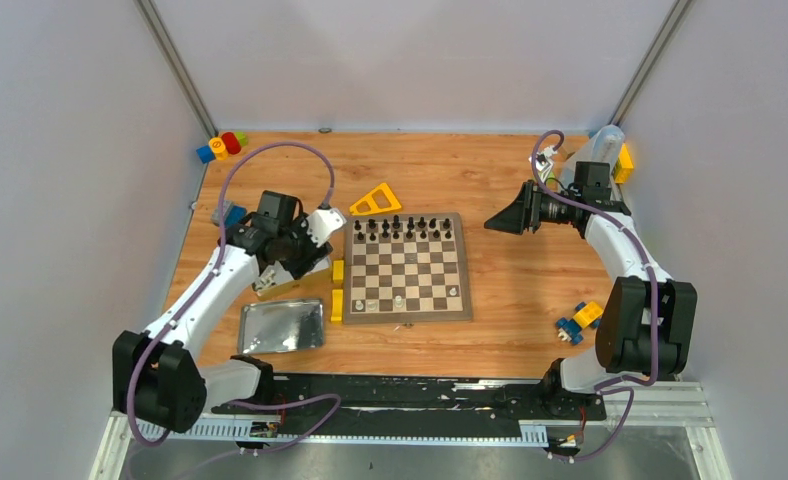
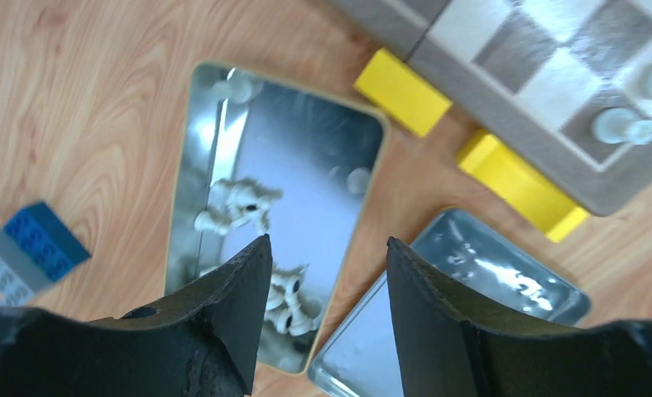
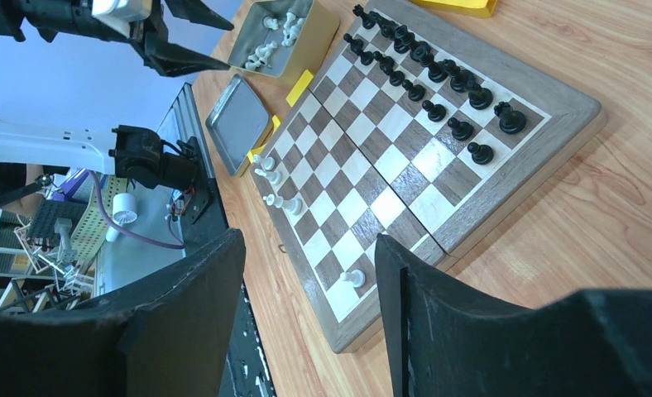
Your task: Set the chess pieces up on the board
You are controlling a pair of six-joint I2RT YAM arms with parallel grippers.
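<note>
The chessboard [image 1: 405,270] carries rows of black pieces [image 3: 480,95] along its far side; a few white pieces [image 3: 352,278] stand on the near side. A box [image 2: 302,190] left of the board holds several white pieces [image 2: 242,203], lying loose. My left gripper is open above this box, nothing between its fingers. My right gripper hangs over the table right of the board, its fingers apart with nothing between them.
A silver tray [image 1: 282,325] lies below the box. Yellow blocks [image 2: 401,91] edge the board's left side. A yellow triangle [image 1: 375,200] is behind it, a toy [image 1: 582,320] at right. The back middle is clear.
</note>
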